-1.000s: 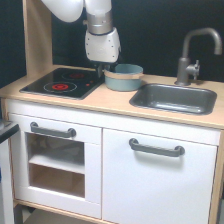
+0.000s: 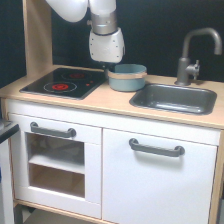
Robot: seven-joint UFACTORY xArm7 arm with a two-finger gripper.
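Observation:
A blue-green pot (image 2: pixel 127 80) stands upright on the wooden counter, between the stove and the sink. A tan edge shows along its rim. The white arm reaches down from the top, and my gripper (image 2: pixel 107 67) is at the pot's upper left side. Its dark fingers are small and blend with the dark wall behind, so neither their spread nor any contact with the pot can be made out. The inside of the pot is mostly hidden at this angle.
Left of the pot lies the black stovetop (image 2: pixel 68 82) with red rings. A metal sink (image 2: pixel 175 97) with a grey faucet (image 2: pixel 187 60) is to the right. Below are white cabinet doors (image 2: pixel 158 180) with dark handles. Bare counter runs along the front.
The arm and gripper have shifted a little to the right. The pot appears slightly farther right as well.

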